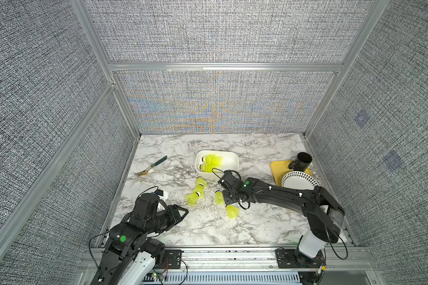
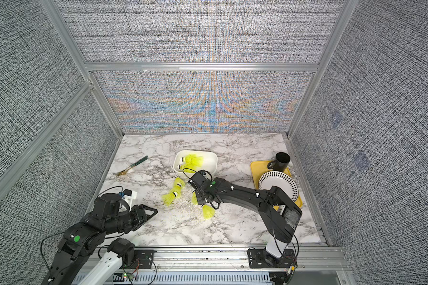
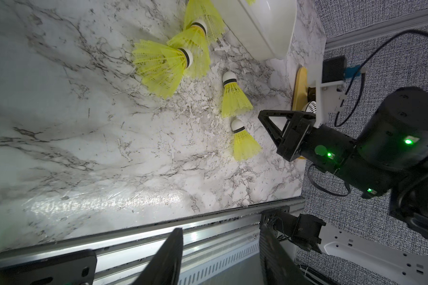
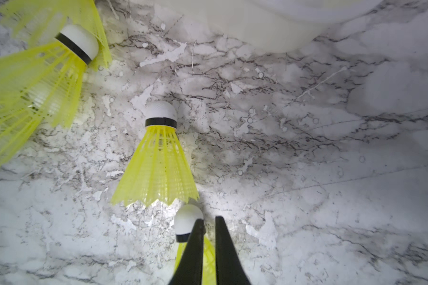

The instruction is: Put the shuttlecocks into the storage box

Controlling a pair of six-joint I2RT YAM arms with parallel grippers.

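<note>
Two shuttlecocks (image 1: 210, 164) lie in the white storage box (image 1: 216, 175) at the table's middle. In front of the box, three yellow shuttlecocks overlap; the lowest one (image 3: 162, 67) rests across the next. Two more lie singly to their right, an upper shuttlecock (image 4: 156, 156) and a lower one (image 4: 187, 220). My right gripper is over the lower one's head, its fingers a narrow gap apart, and the shuttlecock shows through beneath them. At front left, my left gripper stands open and empty, clear of the shuttlecocks.
A brush (image 1: 153, 164) lies on the left. On the right are a yellow tray (image 1: 278, 167), a black mug (image 1: 301, 161) and a patterned plate (image 1: 298, 182). The right arm crosses above the table's right half; its front middle is free.
</note>
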